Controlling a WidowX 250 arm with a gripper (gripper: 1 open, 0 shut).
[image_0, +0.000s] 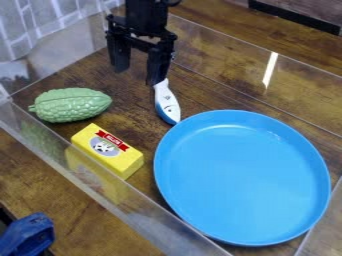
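Observation:
My black gripper (139, 56) hangs at the top centre of the camera view, open, with nothing visible between its fingers. Below and right of it lies a white-and-blue utensil-like object (167, 105). A green corn-like vegetable (71, 104) lies at the left, and a yellow box (107, 150) with a red-and-white label sits below it. A large blue plate (241, 178) fills the lower right.
Clear plastic walls border the wooden work area (241, 70). A blue object (24, 236) lies outside at the lower left. Bare wood is free at the upper right and upper left.

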